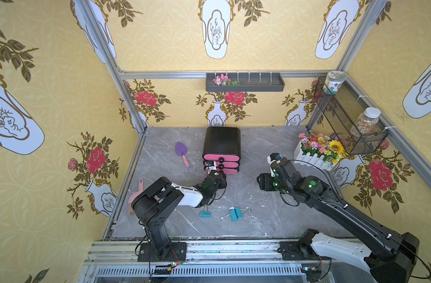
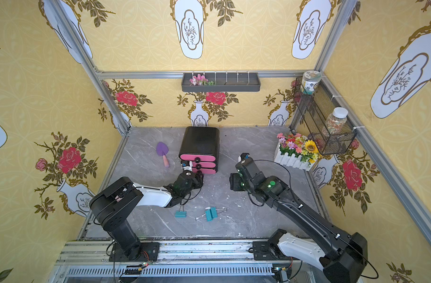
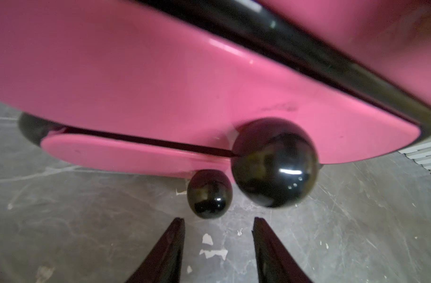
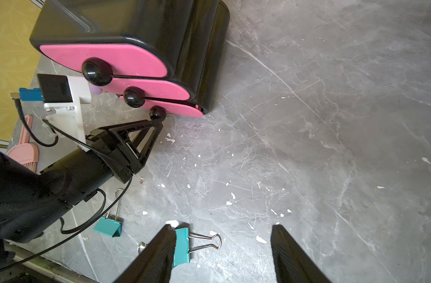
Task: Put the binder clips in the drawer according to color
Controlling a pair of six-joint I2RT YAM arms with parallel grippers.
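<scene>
The black drawer unit with pink fronts stands at the back centre; its lowest drawer is slightly open. At its lowest black knob, my left gripper is open; the knob lies just beyond the fingertips, and whether they touch is unclear. The middle knob sits above and to the right in the left wrist view. On the table lie a teal binder clip and, to its right, teal clip bodies with wire handles sticking out both sides. My right gripper hangs open and empty over the table, right of the drawers.
A purple trowel lies left of the drawers, and a pink brush is at the left edge. Flowers in a white planter stand at right, under a wire basket. The table's middle right is clear.
</scene>
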